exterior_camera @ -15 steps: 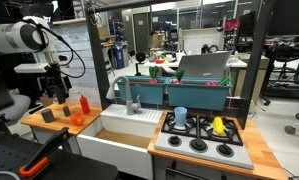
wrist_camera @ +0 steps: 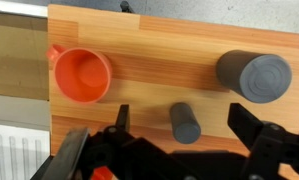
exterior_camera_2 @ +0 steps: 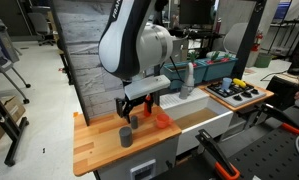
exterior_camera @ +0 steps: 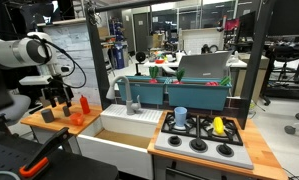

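My gripper is open, and nothing is between its fingers. In the wrist view a small dark grey cylinder (wrist_camera: 185, 124) shows in the gap between the fingertips, on the wooden counter (wrist_camera: 149, 95). A wider grey cup (wrist_camera: 255, 76) stands up and to its right, while an orange-red cup (wrist_camera: 81, 76) with a handle is at the left. From the second exterior view, the gripper (exterior_camera_2: 128, 106) hangs above the counter close to the small cylinder (exterior_camera_2: 134, 121); the grey cup (exterior_camera_2: 126, 138) is nearer the camera and the orange-red cup (exterior_camera_2: 162, 121) to the right.
A red bottle (exterior_camera: 85, 104) stands behind the cups. To the right are the sink basin (exterior_camera: 125, 142), a faucet (exterior_camera: 129, 88) and a stove (exterior_camera: 201, 136) carrying a blue cup (exterior_camera: 180, 116) and a yellow object (exterior_camera: 218, 126). Bare wood lies left of the grey cup.
The arm has come down a little, bringing the gripper lower over the left counter. Cups, bottle and stove items look unmoved.
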